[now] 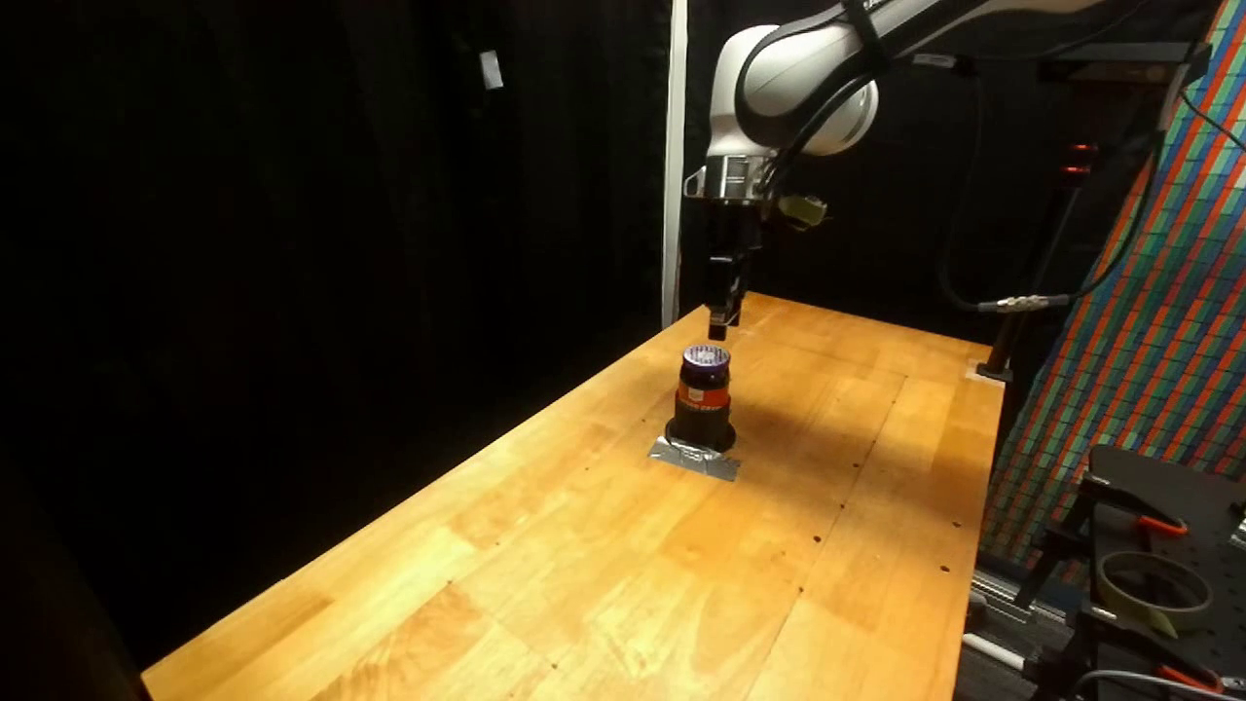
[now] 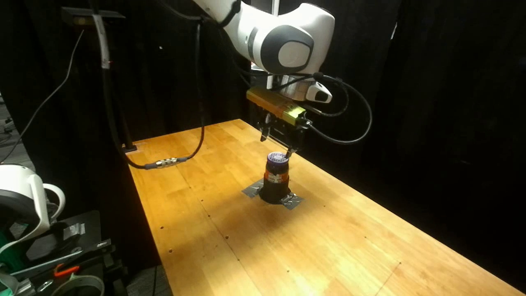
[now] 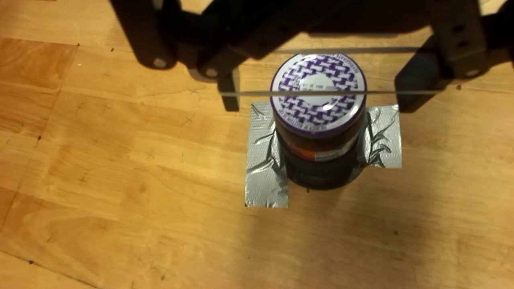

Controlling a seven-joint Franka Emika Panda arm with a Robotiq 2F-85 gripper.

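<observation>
A dark jar [image 1: 703,398] with a purple-and-white lid [image 3: 308,115] and an orange label stands upright in a black round holder [image 2: 274,191]. Grey tape strips [image 3: 266,163] fix the holder to the wooden table. My gripper [image 2: 278,144] is open just above the jar, its fingers spread wide to either side of the lid in the wrist view. Nothing is gripped. A thin band [image 3: 253,94] stretches from one fingertip to the other and crosses in front of the lid there. Whether it touches the lid I cannot tell.
Around the holder the table [image 1: 561,549] is bare. A cable [image 2: 203,98] hangs in a loop near the table's far corner. Off the table's side, a black stand [image 1: 1168,502] carries a roll of tape [image 1: 1154,594] and clamps.
</observation>
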